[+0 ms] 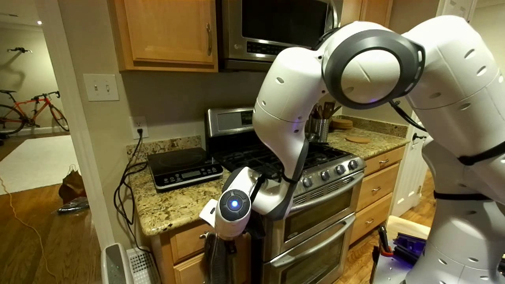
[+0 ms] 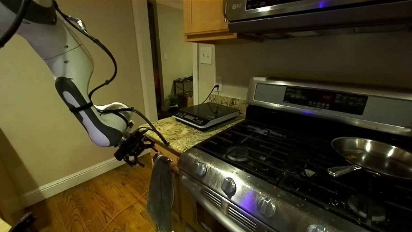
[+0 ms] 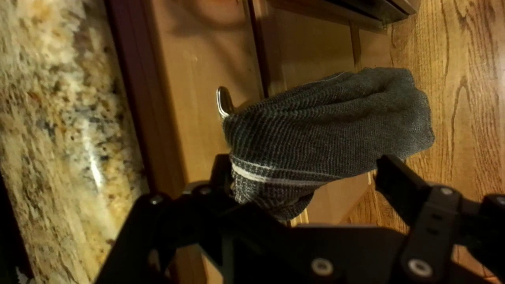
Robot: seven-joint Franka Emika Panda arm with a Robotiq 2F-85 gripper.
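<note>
A dark grey towel (image 3: 326, 127) with white stripes hangs from the metal handle (image 3: 223, 101) of a wooden drawer. In exterior view 2 the same towel (image 2: 160, 189) drapes down the cabinet front beside the oven. My gripper stands open, its two black fingers far apart with the towel's striped part seen between them. Exterior view 2 puts the gripper (image 2: 139, 156) just left of the towel's top. Whether a finger touches the cloth I cannot tell. From exterior view 1 the arm's wrist hides the fingers and part of the towel (image 1: 216, 260).
The granite counter (image 2: 173, 133) edge lies close by the gripper, with a portable cooktop (image 2: 207, 114) on it. To the right is the gas stove (image 2: 266, 154), where a steel pan (image 2: 374, 154) sits. Open wooden floor (image 2: 85, 195) lies to the left.
</note>
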